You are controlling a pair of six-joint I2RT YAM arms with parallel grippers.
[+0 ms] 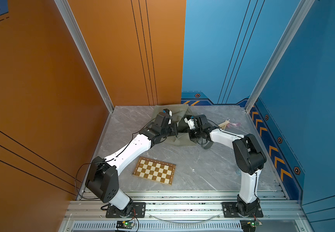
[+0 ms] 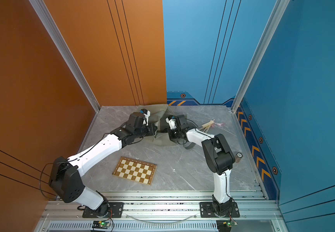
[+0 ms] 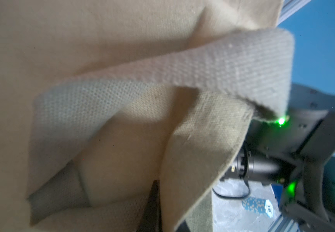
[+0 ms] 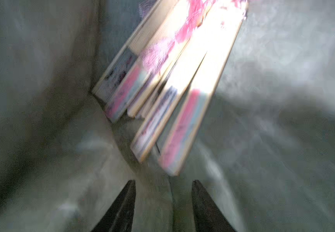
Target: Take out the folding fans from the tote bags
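Note:
A khaki tote bag (image 1: 163,109) lies open at the back middle; in the left wrist view its cloth and strap (image 3: 252,58) fill most of the frame. My left gripper (image 1: 174,129) is at the bag's opening, shut, its tips mostly hidden by cloth. My right gripper points into the bag with its fingers apart and empty. Several folding fans (image 4: 190,127), wooden with pink and blue ends and pink tassels, lie inside just beyond those fingertips. More fans (image 2: 207,125) lie on the table right of the bag.
A chessboard (image 1: 153,171) lies at front left. A small cylinder (image 2: 238,156) stands at the right edge. The front middle and back left of the table are clear.

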